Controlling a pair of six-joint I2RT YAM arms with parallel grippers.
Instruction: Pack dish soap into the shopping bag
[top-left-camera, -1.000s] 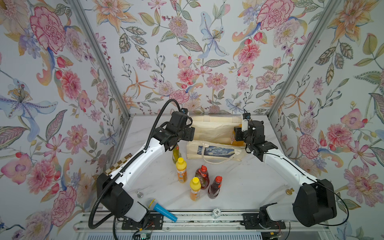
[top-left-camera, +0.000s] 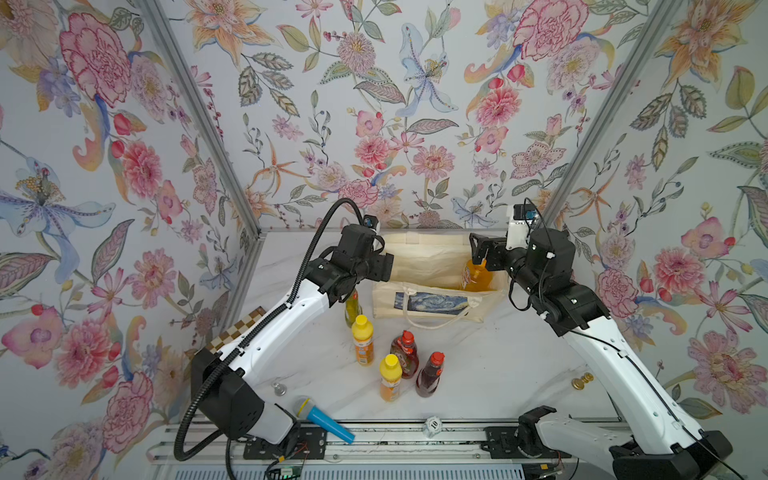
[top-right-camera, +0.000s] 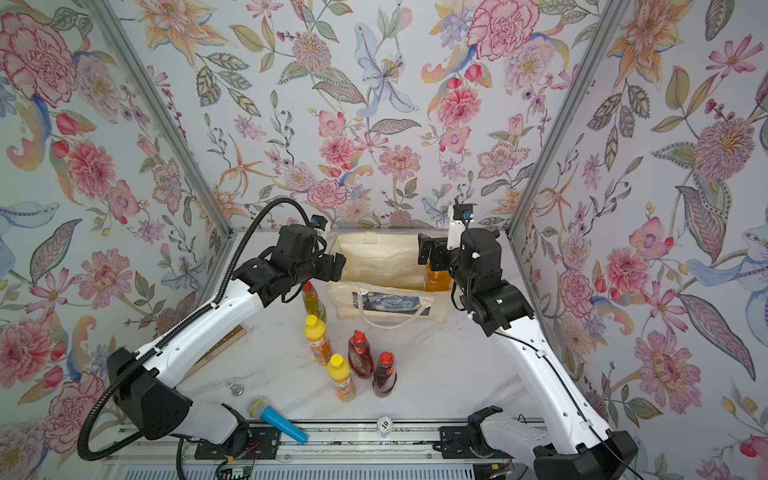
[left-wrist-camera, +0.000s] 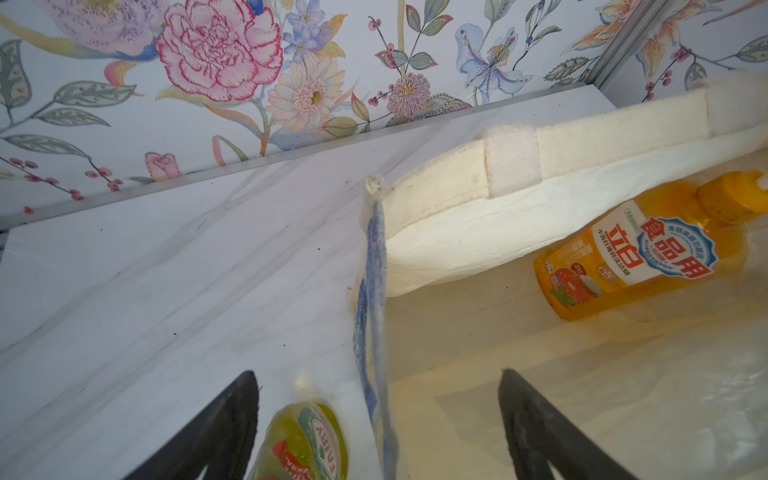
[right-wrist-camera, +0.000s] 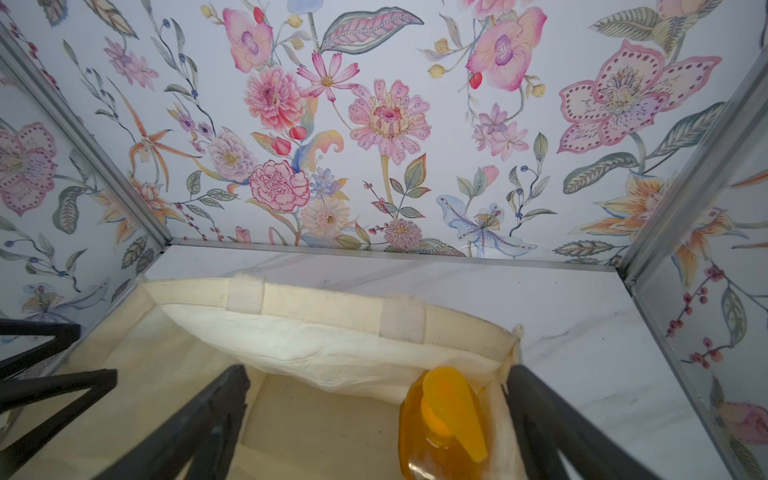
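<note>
An orange dish soap bottle (left-wrist-camera: 632, 252) with a yellow pump cap stands inside the cream shopping bag (left-wrist-camera: 480, 320), against the bag's right end. In the right wrist view its cap (right-wrist-camera: 448, 408) shows low between the fingers, clear of both. My right gripper is open above the bag's right end and holds nothing. At the bag's left end my left gripper is open too; the bag's left side edge runs up between its fingers, gripped by neither. The bag's mouth gapes wide, and its front bears a blue picture panel (top-left-camera: 432, 302).
In front of the bag stand two yellow-capped bottles (top-left-camera: 362, 340) (top-left-camera: 390, 377) and two red-capped bottles (top-left-camera: 406, 354) (top-left-camera: 429, 375). A green bottle (top-right-camera: 312, 301) is under the left arm. A blue tube (top-left-camera: 329, 422) lies at the front edge. The table's right side is clear.
My right gripper has risen off the soap bottle, which stays in the bag's right end. The left arm has barely moved.
</note>
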